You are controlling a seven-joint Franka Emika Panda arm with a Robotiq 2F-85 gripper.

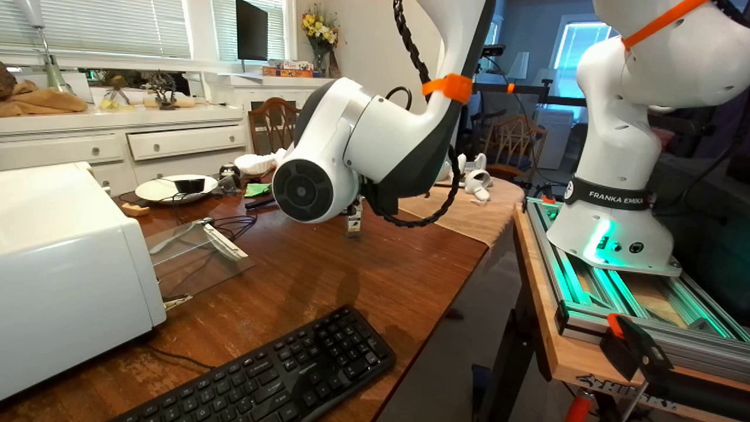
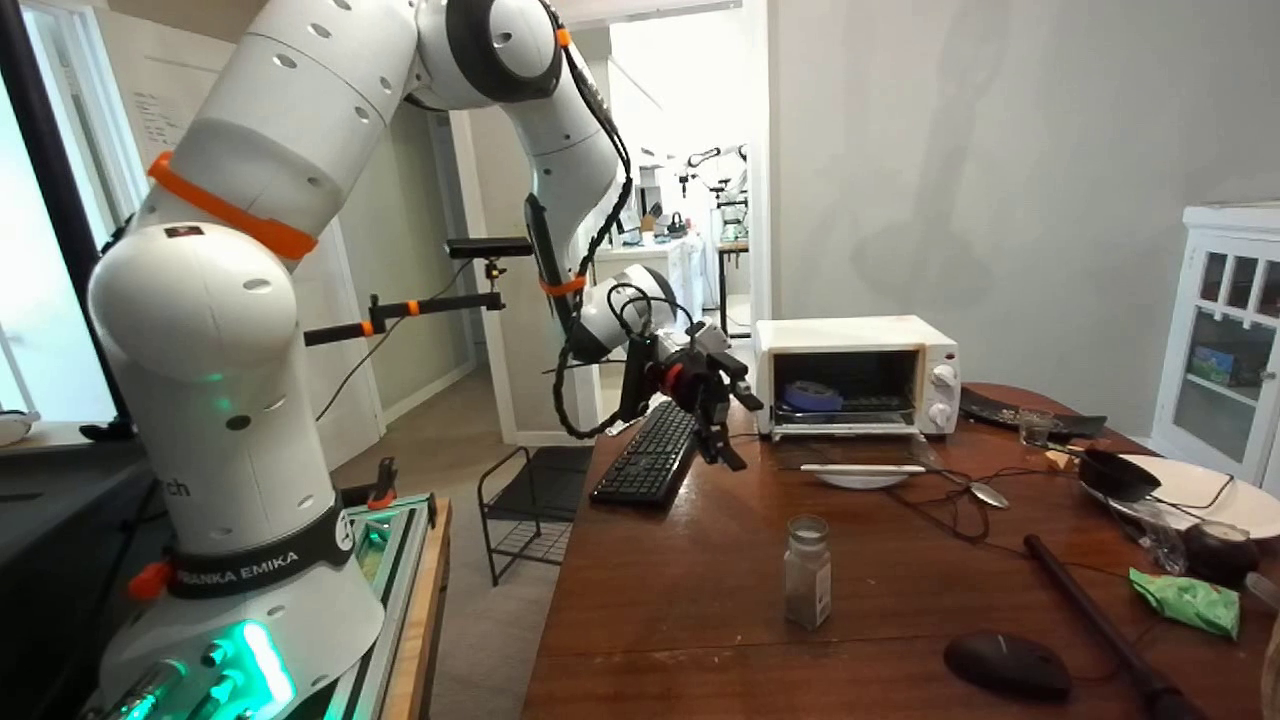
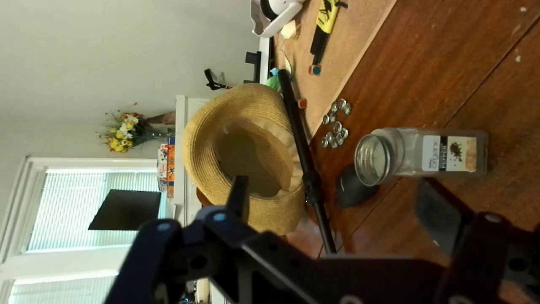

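A clear glass pepper jar with an open top and a label stands upright on the wooden table. In the wrist view the jar appears sideways, on the right side. My gripper is held above the table behind the jar, fingers spread and nothing between them. In the wrist view my gripper shows its open fingers at the bottom, with the jar apart from them. From exterior view 1, the arm's wrist hides the fingers, and only the lower part of the jar shows below it.
A black keyboard and toaster oven lie beyond the gripper. Near the jar are a mouse and black rod. A straw hat and several small metal pieces show in the wrist view. Bare table lies between the jar and the mouse.
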